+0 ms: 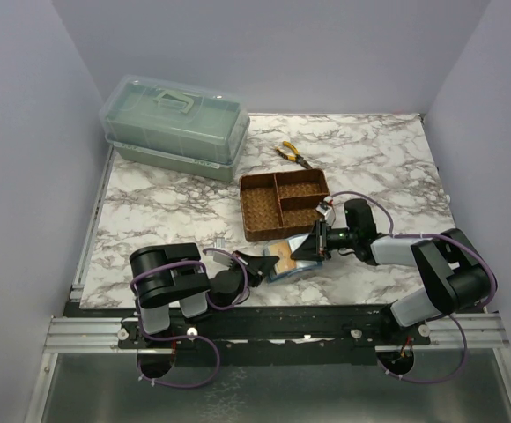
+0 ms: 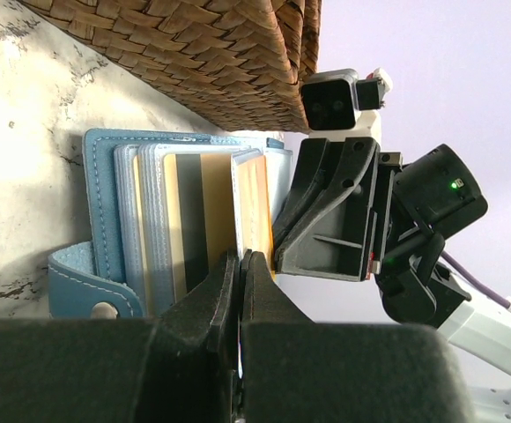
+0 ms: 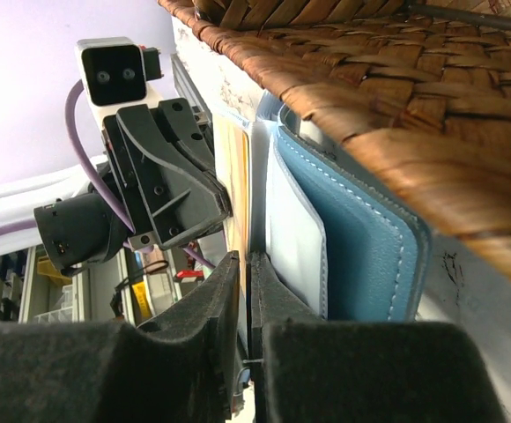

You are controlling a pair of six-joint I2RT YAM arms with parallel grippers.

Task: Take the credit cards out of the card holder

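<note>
The blue card holder [image 1: 282, 275] lies near the table's front, below the woven basket, with stacked cards [image 2: 185, 220] showing in it. My left gripper [image 1: 264, 263] is shut at the cards' edge; in its wrist view the fingertips [image 2: 250, 264] touch a raised tan card, and whether anything is between them is unclear. My right gripper [image 1: 312, 249] is over the holder's right part; in its wrist view the fingertips [image 3: 254, 264] are at the card edges, with a narrow gap that may hold a card edge.
The divided woven basket [image 1: 260, 203] sits directly behind the holder. Pliers [image 1: 292, 157] lie farther back, and a lidded green box [image 1: 172, 123] fills the back left. The marble table is otherwise clear at the left and far right.
</note>
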